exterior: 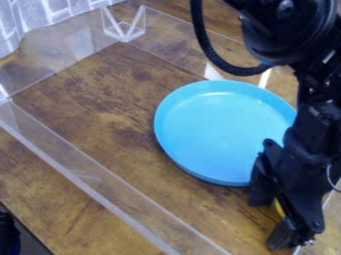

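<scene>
A light blue plate (213, 129) lies on the wooden surface, its right part behind my arm. My black gripper (272, 213) is low at the lower right, beside the plate's near right rim. A small yellow object, mostly hidden, shows between or just behind its fingers; whether they grip it cannot be told.
Clear plastic walls (120, 204) run along the left and back of the wooden surface (94, 100). The surface left of the plate is bare. A white cloth (27, 20) is at the top left.
</scene>
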